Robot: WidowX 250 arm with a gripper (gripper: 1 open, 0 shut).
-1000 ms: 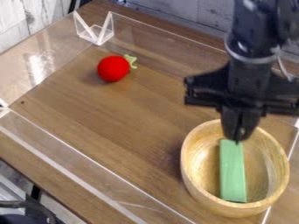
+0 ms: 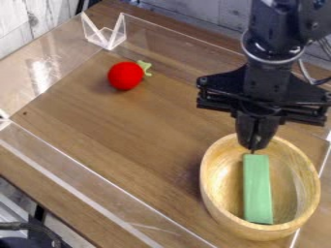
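Observation:
My gripper [image 2: 255,136] hangs over the upper part of a wooden bowl [image 2: 296,215] at the right, its black fingers pointing down and shut, with nothing visible between them. Inside the bowl a green bar [image 2: 257,189] lies lengthwise, its upper end just below the fingertips; whether they touch it I cannot tell. A red tomato-like object [image 2: 126,76] with a green stem lies on the wooden table [image 2: 110,131] at the upper left.
A small clear acrylic stand [image 2: 105,31] is at the back left. Apart from the red object and the clear stand, the middle and left of the table are clear. A white wall bounds the back, and clear strips run along the table's edges.
The gripper, blurred a second ago, now shows sharply and has shifted slightly over the bowl. The bowl, bar and red object have not visibly moved.

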